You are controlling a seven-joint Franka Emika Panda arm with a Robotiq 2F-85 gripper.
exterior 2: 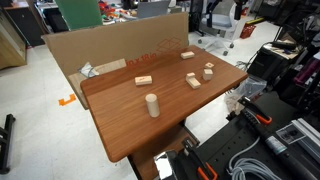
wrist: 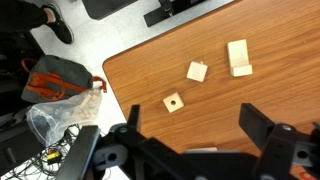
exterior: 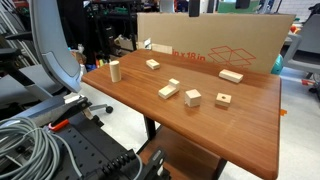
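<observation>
My gripper hangs open above the table, its two fingers apart and empty. Only the gripper's tips show at the top edge of exterior view 1. Beneath it in the wrist view lie a pale cube (wrist: 197,71), a small block with a dark spot on top (wrist: 173,102) and a longer block (wrist: 238,57). The lower part of that view is partly covered by my fingers, with another pale block (wrist: 203,150) between them. A pale upright cylinder (exterior 2: 152,105) stands near the table's edge, away from the blocks.
The brown wooden table (exterior: 255,125) has wide bare areas between the pieces. A tall cardboard panel (exterior 2: 120,50) stands along its far side. Another pale block (exterior: 152,64) lies at the back left in exterior view 1. Cables (exterior: 30,150) lie coiled beside the robot's base.
</observation>
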